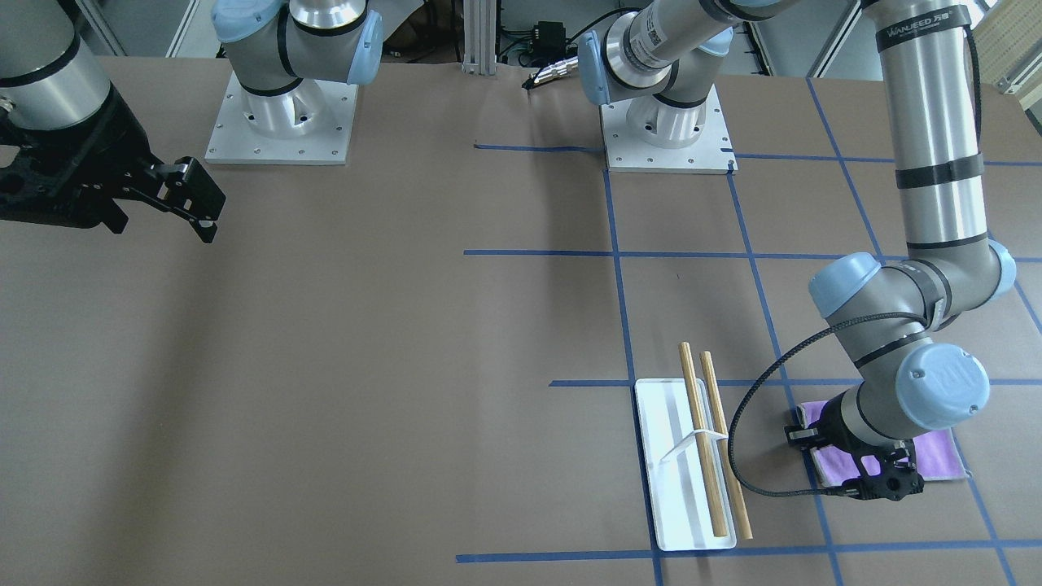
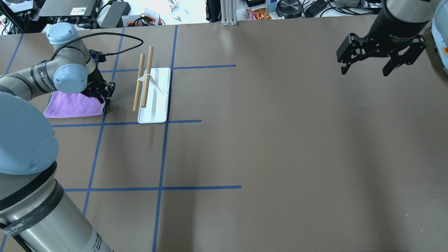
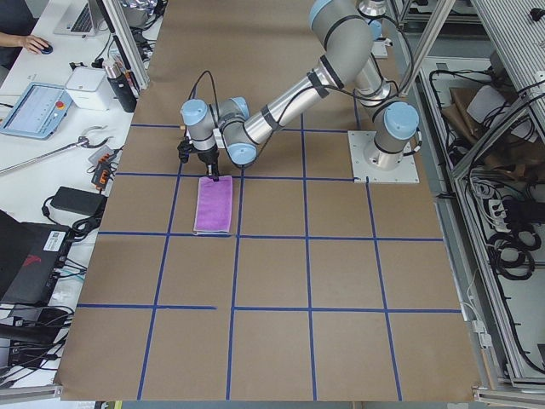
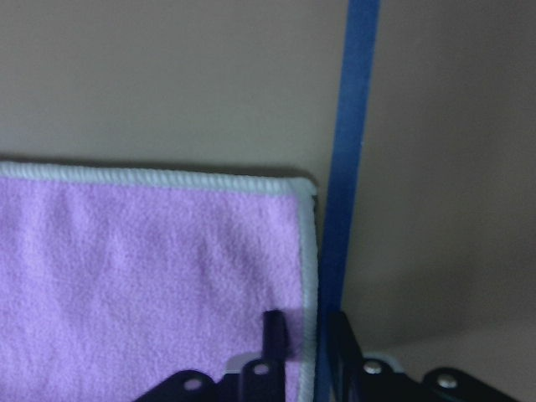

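Note:
A purple cloth with a pale stitched border [image 4: 151, 276] lies flat on the table; it is also seen in the left view [image 3: 213, 204] and top view [image 2: 71, 107]. My gripper is down at the cloth, its two fingertips either side of the bordered edge near a corner, beside a blue tape line. They stand slightly apart; whether they grip the edge is unclear. From the front, the wrist and cable hide part of the cloth.
A white tray [image 1: 664, 498] with two wooden sticks [image 1: 710, 488] and a small white piece lies beside the cloth. Another black gripper [image 2: 380, 54] hangs at one side. The taped table [image 1: 391, 371] is otherwise largely clear.

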